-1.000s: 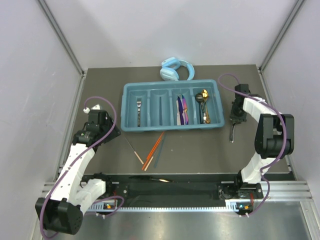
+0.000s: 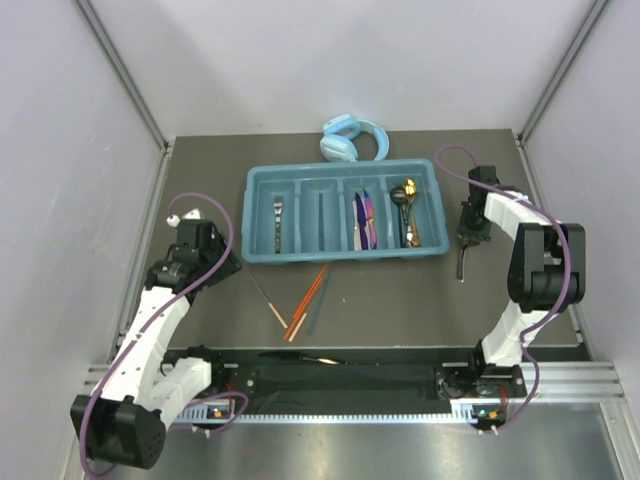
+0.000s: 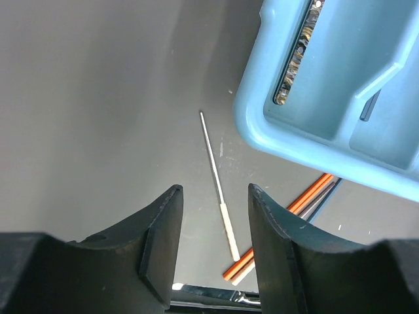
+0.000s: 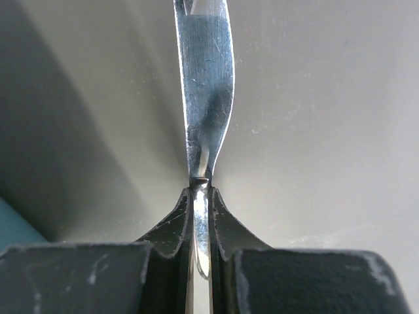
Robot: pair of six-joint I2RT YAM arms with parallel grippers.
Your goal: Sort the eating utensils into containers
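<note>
My right gripper is shut on a silver knife (image 4: 206, 91), seen close up; from the top it is right of the blue compartment tray (image 2: 282, 255). The tray holds a fork (image 2: 278, 225), a dark chopstick (image 2: 321, 220), purple knives (image 2: 364, 225) and spoons (image 2: 410, 225). Below the tray lie a thin white-tipped chopstick (image 3: 226, 226), orange chopsticks (image 2: 304, 300) and blue-grey ones (image 2: 318, 305). My left gripper is open above the table left of the tray, nothing between its fingers.
Blue headphones (image 2: 338, 147) sit behind the tray. The table (image 2: 400, 305) is clear at the front right and at the left. Walls enclose the table at back and sides.
The right arm and the knife have shifted slightly toward the tray since about a second ago. The left arm has stayed in place.
</note>
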